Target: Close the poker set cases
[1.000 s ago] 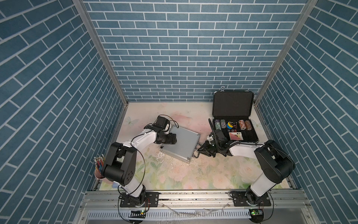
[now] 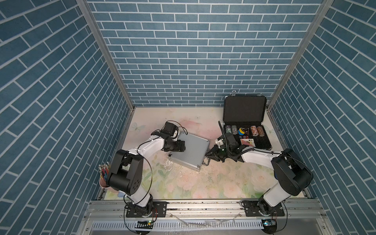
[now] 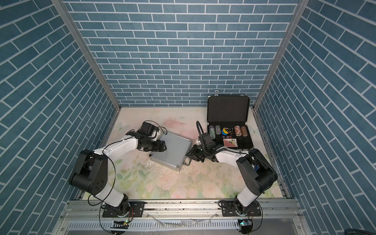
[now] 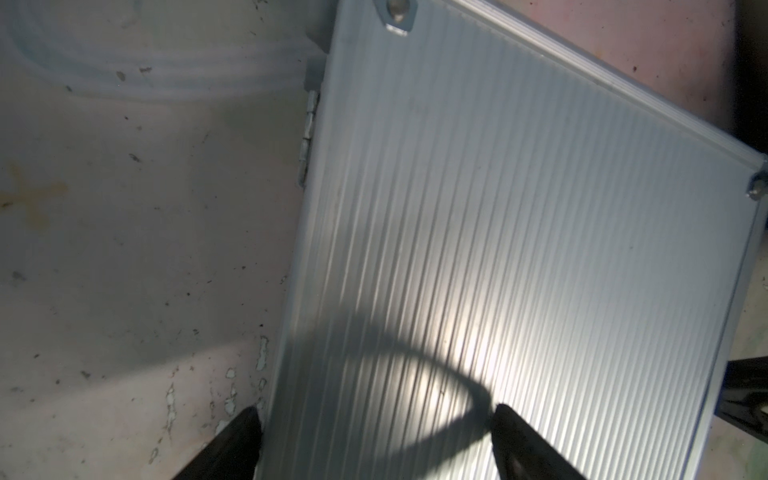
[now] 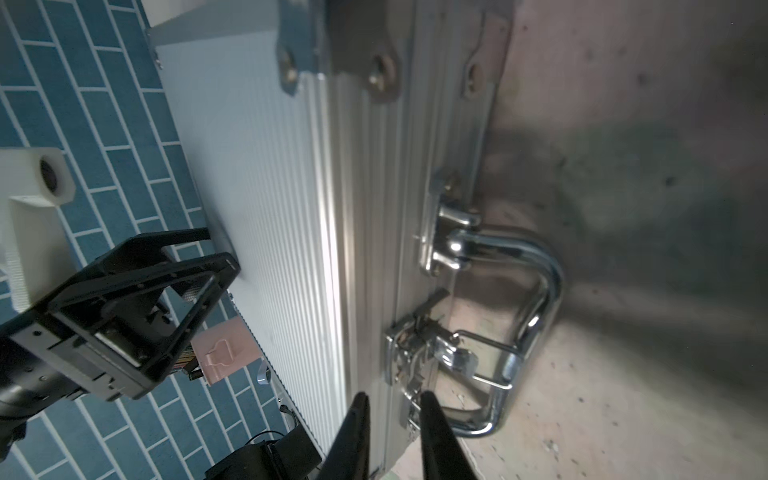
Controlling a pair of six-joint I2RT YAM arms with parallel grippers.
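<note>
A silver case [image 2: 192, 148] lies closed on the table, angled. My left gripper is open over its top near the hinged side. My right gripper is at the right side with the chrome handle [image 5: 540, 288] and latch [image 5: 424, 352], its fingers part open beside the latch; I see nothing held between them. A second case [image 2: 244, 109] stands open at the back right, its lid upright, with chips, cards and dice inside.
A cup of pens [image 2: 103, 176] sits at the left front edge. The table [image 2: 184, 121] is clear behind the closed case and in front of it.
My right arm has shifted slightly near the latch side of the closed case over the last second. The left arm and both cases look unmoved.
</note>
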